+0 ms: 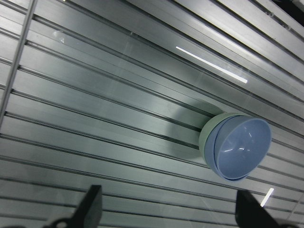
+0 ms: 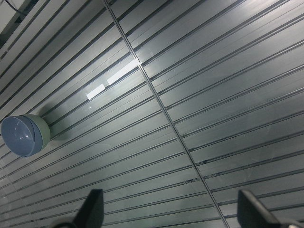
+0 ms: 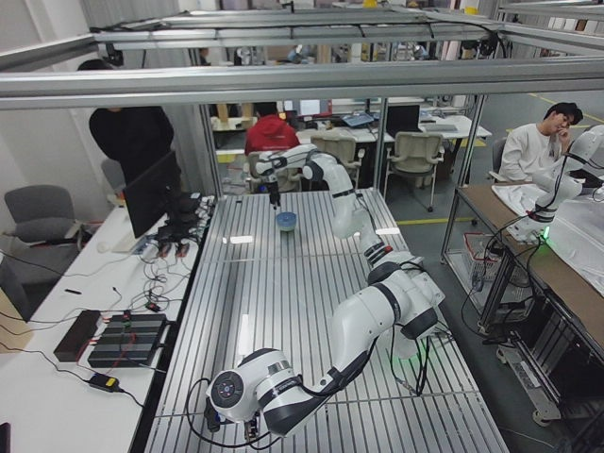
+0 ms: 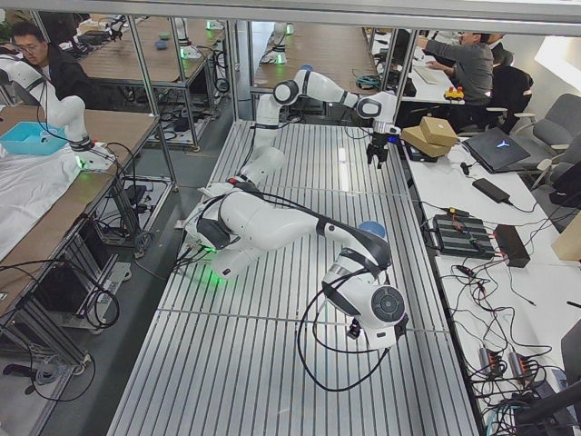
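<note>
Stacked bowls, blue inside pale green (image 3: 285,221), stand on the slatted metal table (image 3: 245,293) under the far arm in the camera left view. They sit right of centre in the left wrist view (image 1: 240,149) and at left in the right wrist view (image 2: 19,135). My left gripper is open and empty, with the bowls beyond and to the right of its fingers. My right gripper is also open over bare slats, apart from the bowls.
A white side desk (image 3: 57,396) holds a monitor, power units and cables beside the table. A second bench (image 4: 64,209) with another arm stands across the aisle. Much of the slatted surface is clear.
</note>
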